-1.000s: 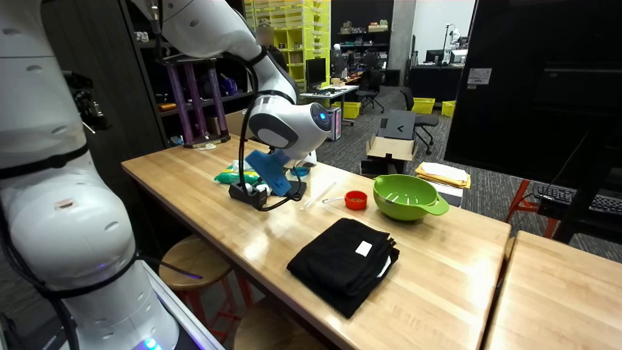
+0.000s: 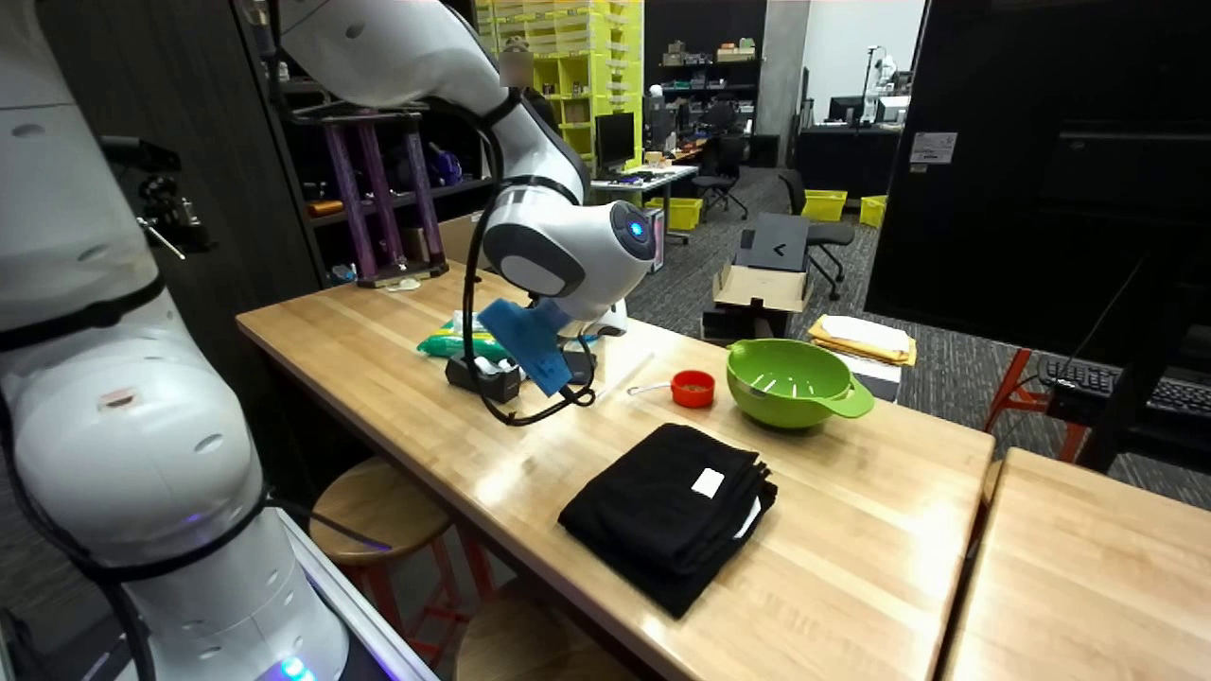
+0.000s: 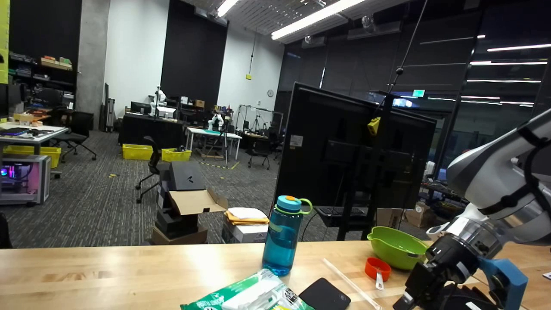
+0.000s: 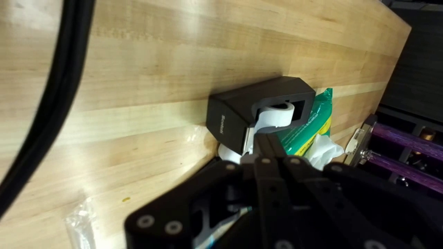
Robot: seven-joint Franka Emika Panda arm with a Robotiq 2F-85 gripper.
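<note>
My gripper is shut, with nothing showing between its fingers. In the wrist view, its tips appear over the near side of a black Scotch tape dispenser holding a white roll; whether they touch it, I cannot tell. A green and yellow packet with a white tissue sticking out lies behind the dispenser. In exterior view 2, the gripper points down toward the tabletop at the lower right. A blue piece on the wrist hides it in exterior view 1.
Elsewhere on the table are a folded black cloth, a red measuring cup, a green bowl, a blue bottle and a flat black item. A loose black cable hangs by the wrist. The near left tabletop is clear.
The wrist has shifted slightly to the right in exterior view 1. Its hanging cable loop has swung right and lower. The objects on the table look unmoved.
</note>
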